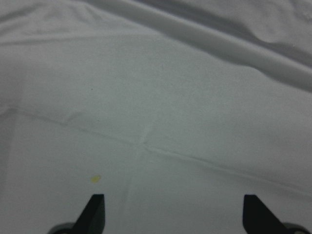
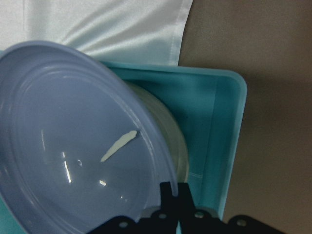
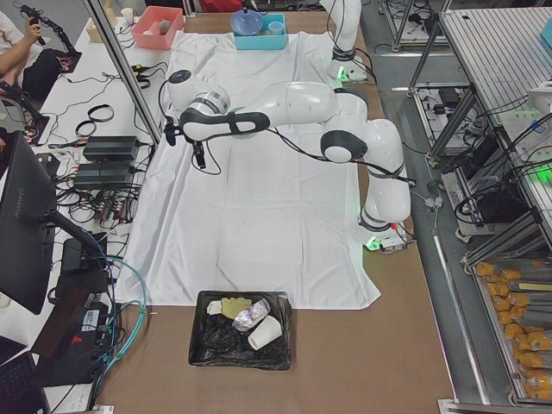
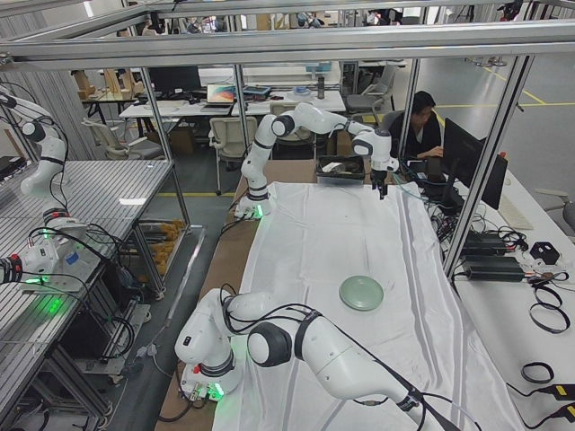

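A pale green plate (image 4: 362,292) lies on the white cloth (image 4: 323,242), hidden by an arm in the camera left view. My left gripper is open above bare cloth, with a small yellow speck below it. My right gripper is shut on the rim of a blue bowl (image 2: 73,122), which is tilted over a teal bin (image 2: 226,112) at the cloth's far end in the camera left view. Under the bowl, a pale round dish (image 2: 173,141) shows inside the bin.
A black lined bin (image 3: 198,349) with several items stands beyond the cloth's near edge in the camera left view. A red bin (image 3: 147,39) is on the side table, beside metal posts, cables and monitors. Much of the cloth is clear.
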